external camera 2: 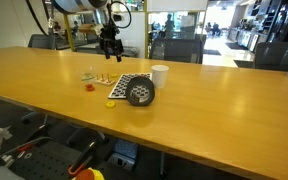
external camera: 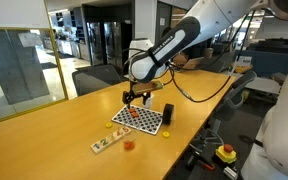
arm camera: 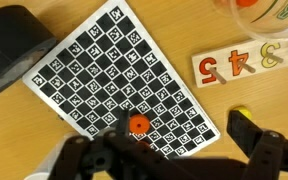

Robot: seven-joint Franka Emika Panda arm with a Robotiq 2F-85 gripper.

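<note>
Above the black-and-white checkered board (arm camera: 74, 68) my gripper (external camera: 137, 98) hangs, open and with nothing between its fingers. In the wrist view an orange-red piece (arm camera: 139, 124) lies on the board near the left finger, with a second reddish bit just below it, partly covered by that finger. To the right of the board sits a wooden strip (arm camera: 224, 66) with coloured numbers and pegs. A small yellow piece (arm camera: 244, 112) rests on the table close to the right finger.
A black roll (external camera 2: 140, 92) and a white cup (external camera 2: 159, 76) stand beside the board. A clear round container (arm camera: 278, 14) with something red inside is at the wrist view's upper right. Another yellow piece (external camera 2: 110, 105) lies nearer the table edge. Much of the table is bare.
</note>
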